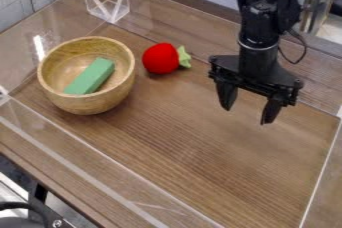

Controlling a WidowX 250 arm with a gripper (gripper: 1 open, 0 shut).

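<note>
The black robot arm reaches down from the top right, its gripper [250, 100] low over the wooden table, fingers spread apart with nothing visible between them. To its left lies a red round object with a green leafy top [162, 58]. A wooden bowl [115, 96] at the left holds a green block [88, 77].
A clear wire or plastic object [104, 5] stands at the back left. The front and right of the table [214, 172] are bare. The table's edge runs along the lower left.
</note>
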